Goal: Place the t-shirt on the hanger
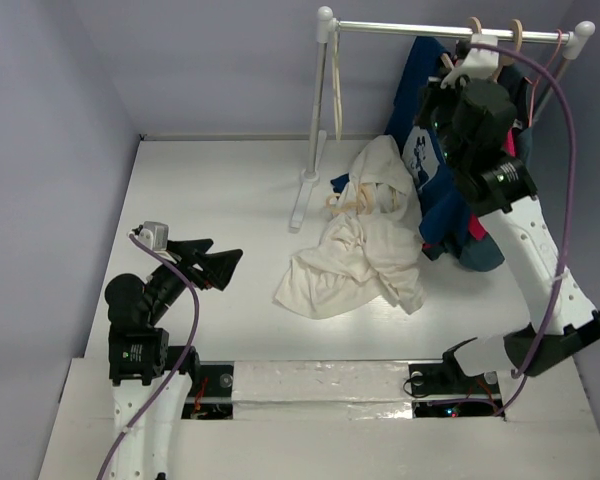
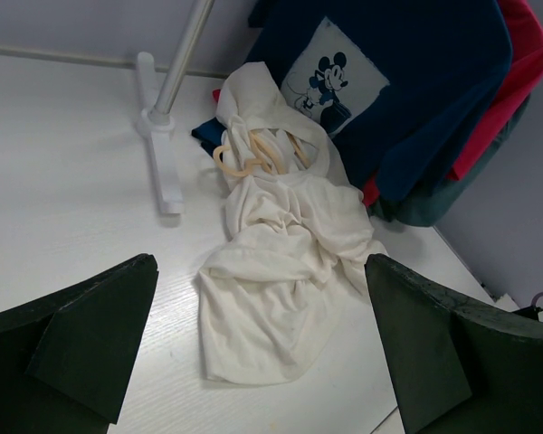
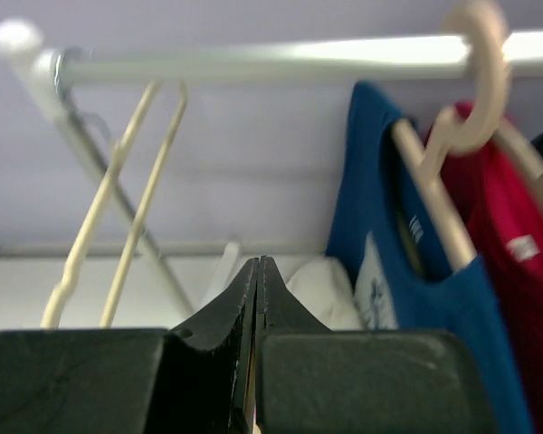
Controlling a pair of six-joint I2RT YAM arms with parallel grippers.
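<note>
A cream t-shirt (image 1: 355,255) lies crumpled on the table below the rail, with a wooden hanger (image 2: 253,163) tangled in its upper part. My right gripper (image 1: 426,112) is up near the rail, beside the hanging clothes. In the right wrist view its fingers (image 3: 226,348) meet, and nothing shows between them. Well to the left of the shirt, low over the table, my left gripper (image 1: 230,268) stands open and empty. The left wrist view looks between its spread fingers toward the shirt.
Several garments, among them a blue one with a mouse print (image 2: 330,77), hang at the rail's right end. Empty hangers (image 3: 118,199) hang at the left end of the rail (image 1: 440,30). The rack's foot (image 1: 305,200) stands left of the shirt. The table's left half is clear.
</note>
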